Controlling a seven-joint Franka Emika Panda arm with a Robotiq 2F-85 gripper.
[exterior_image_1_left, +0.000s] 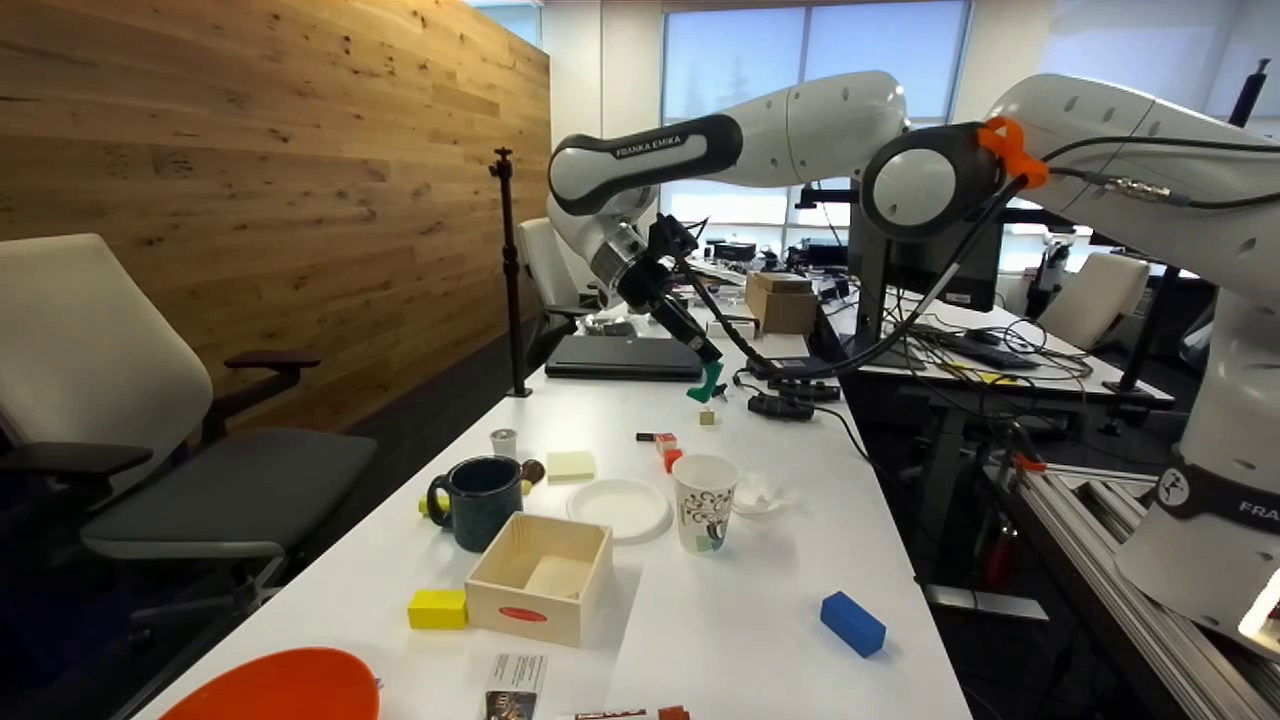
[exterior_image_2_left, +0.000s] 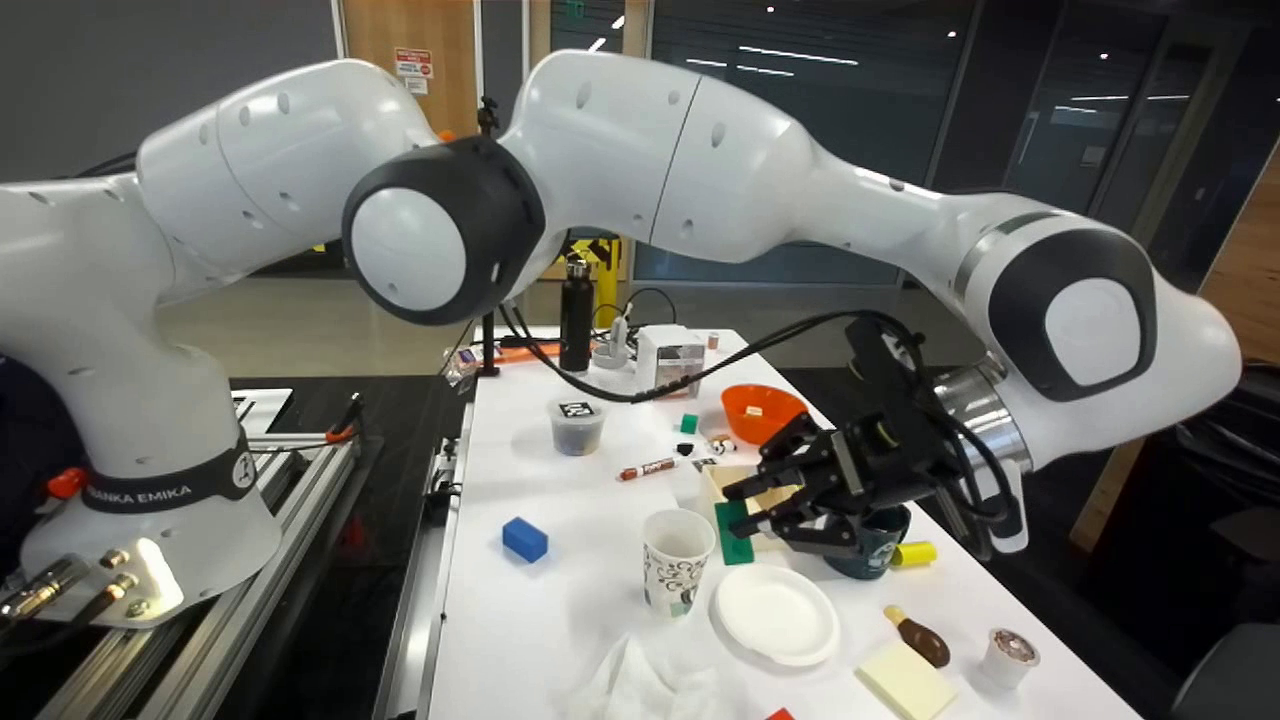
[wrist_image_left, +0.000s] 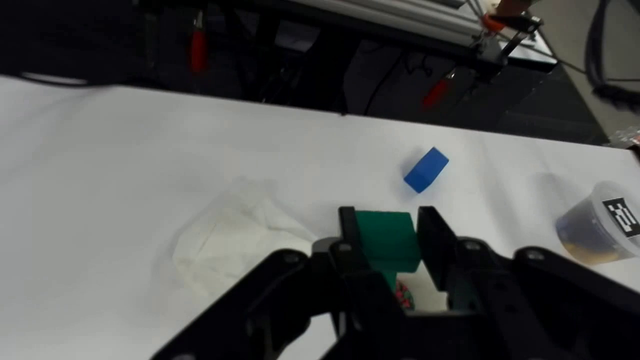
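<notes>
A green object hangs above the far part of the white table, with my gripper shut on it. In the wrist view the green object sits between the two dark fingers; its lower end is partly hidden. Exterior view 2 shows my gripper from the side, tilted, with the green piece between its fingertips, overlapping the wooden box in that view. The gripper stays clear of the table.
Below stand a paper cup, a white plate, a wooden box, a dark mug and a crumpled tissue. A blue block lies near the robot-side edge, with bare table around it.
</notes>
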